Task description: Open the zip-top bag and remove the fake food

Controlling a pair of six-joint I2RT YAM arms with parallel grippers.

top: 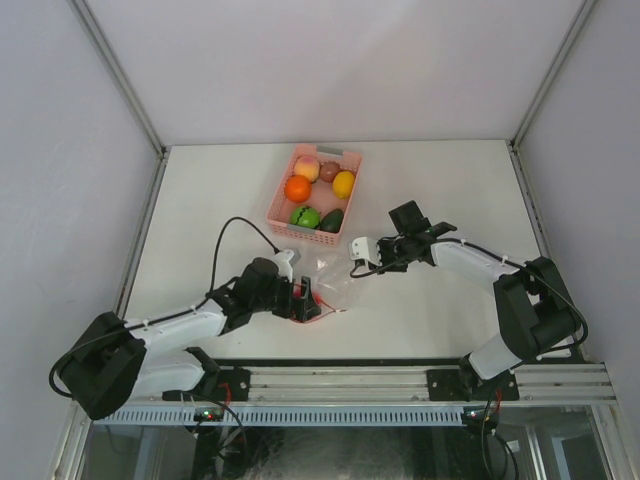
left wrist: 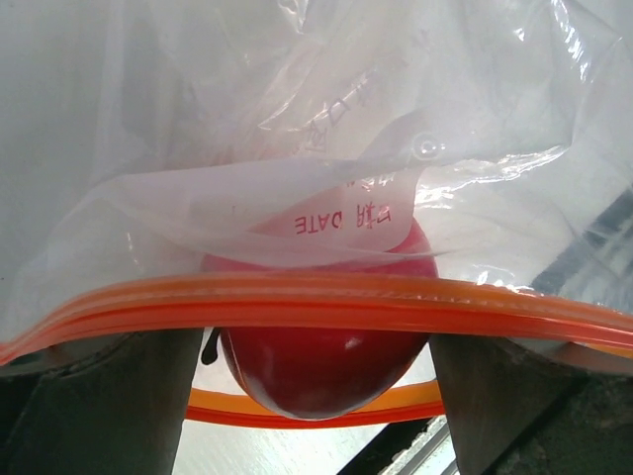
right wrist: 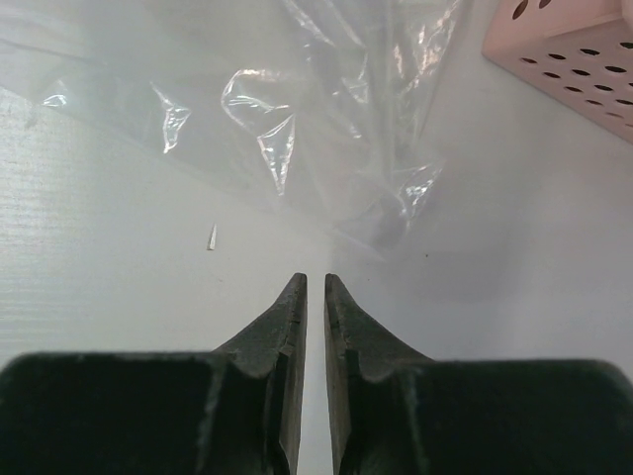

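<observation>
A clear zip bag [left wrist: 198, 79] with an orange zip edge [left wrist: 297, 302] lies flat, its mouth gaping toward my left gripper. Just inside the mouth sits a shiny red apple-like fruit [left wrist: 326, 371] with a dark stem; its upper part is seen through the plastic. The left gripper is open, one finger [left wrist: 109, 406] to each side of the fruit, both reaching under the near zip edge; firm contact cannot be made out. Over the bag's far end, my right gripper is slightly open, with only a narrow empty gap between its fingertips.
Behind the bag stands a pink basket [top: 280, 229] holding several toy fruits, among them an orange [top: 297, 189], a lemon [top: 343, 184] and a green pepper [top: 305, 216]. The table's right and left sides are clear.
</observation>
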